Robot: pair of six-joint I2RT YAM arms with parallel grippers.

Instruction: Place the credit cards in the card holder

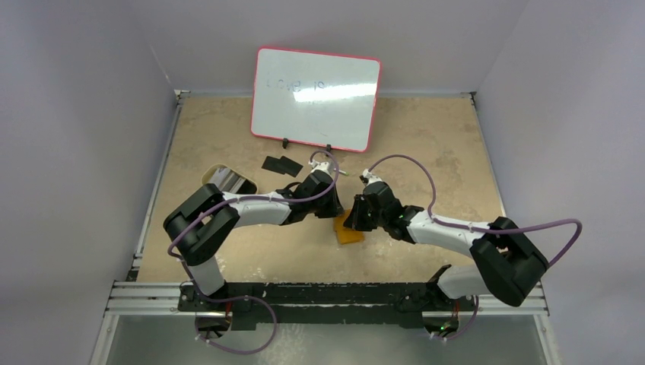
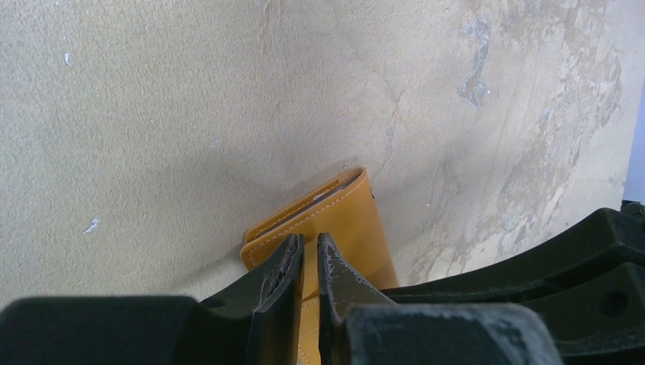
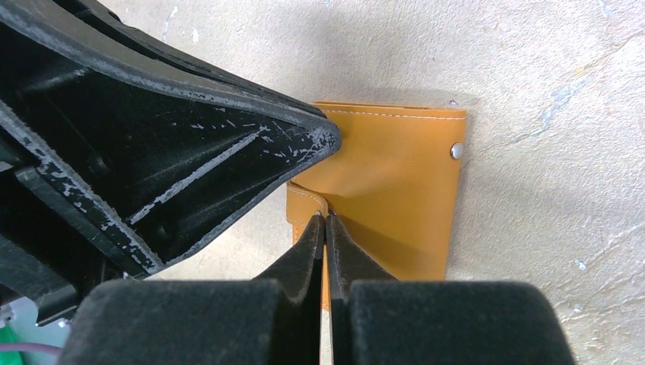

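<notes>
The tan leather card holder (image 1: 350, 236) lies on the table between both arms. In the left wrist view, the slot edge of the holder (image 2: 357, 209) faces up-left, with a thin dark gap along it. My left gripper is over this end, its fingers slightly apart and nothing visible between them. My right gripper is shut, tips at the flap edge of the holder (image 3: 403, 182); whether leather is pinched cannot be told. Two dark flat cards (image 1: 272, 163) lie farther back, left of centre.
A basket (image 1: 209, 174) with grey and black items stands at the left. A whiteboard (image 1: 316, 103) leans at the back, with a pen (image 1: 341, 172) in front of it. The two grippers are very close together. Table to the right rear is clear.
</notes>
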